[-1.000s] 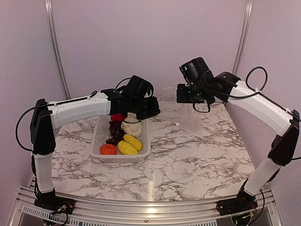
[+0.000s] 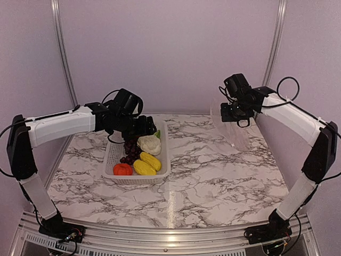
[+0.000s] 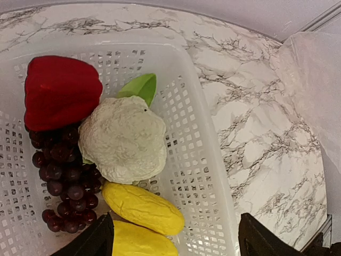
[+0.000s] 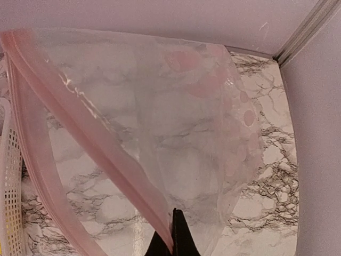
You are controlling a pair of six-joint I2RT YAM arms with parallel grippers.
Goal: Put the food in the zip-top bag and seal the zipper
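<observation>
My right gripper is shut on one edge of the clear zip top bag (image 4: 176, 122), whose pink zipper strips spread apart and leave its mouth open. In the top view the bag (image 2: 228, 130) hangs below that gripper at the right rear. Above the basket's back part, my left gripper (image 2: 152, 126) stands open and empty. Beneath it in the left wrist view lie a red pepper (image 3: 61, 93), dark grapes (image 3: 66, 181), a white cauliflower (image 3: 125, 140) and two yellow foods (image 3: 144, 209). An orange-red tomato (image 2: 122, 169) sits at the basket's front left.
The white perforated basket (image 2: 166, 154) stands left of centre on the marbled table (image 2: 213, 192). Open tabletop lies in front and to the basket's right. Walls enclose the back and both sides.
The left gripper has moved left from near the bag to over the basket, and its fingers have opened. The right gripper has carried the bag to the right, away from the basket.
</observation>
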